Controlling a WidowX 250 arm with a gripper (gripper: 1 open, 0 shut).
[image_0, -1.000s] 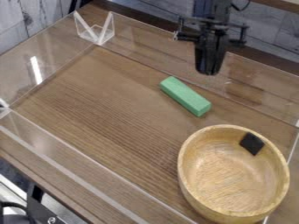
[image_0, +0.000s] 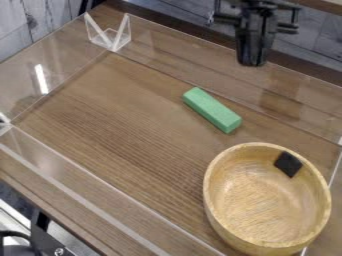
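Observation:
My black gripper (image_0: 253, 58) hangs at the top right over the wooden table (image_0: 94, 130), shut, with nothing seen between its fingers. Below it and a little to the left, a green block (image_0: 211, 110) lies on the table, apart from the gripper. At the lower right sits a round beige bowl (image_0: 262, 205) with a small black patch (image_0: 287, 163) on its inner rim.
A white wire-like holder (image_0: 111, 32) stands at the back left. The left and middle of the tabletop are clear. Dark cables or parts (image_0: 16, 243) show beyond the table's edge at the lower left.
My gripper has moved up in the view, away from the green block. The block and bowl have not moved.

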